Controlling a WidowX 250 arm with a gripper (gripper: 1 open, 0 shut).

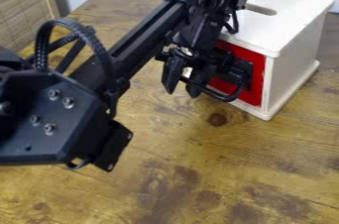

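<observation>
A white wooden box (294, 40) with a slot in its top stands at the upper right, with a red panel (253, 87) on its front face. My black gripper (184, 81) is in front of that panel, at the left part of the box's front, its fingers pointing down and left. The arm partly hides the red panel. Whether anything is between the fingers is hard to make out against the dark arm.
The wooden table (225, 178) is clear in the foreground and to the right. A woven tan panel (19, 6) stands at the upper left. The arm's base fills the left side.
</observation>
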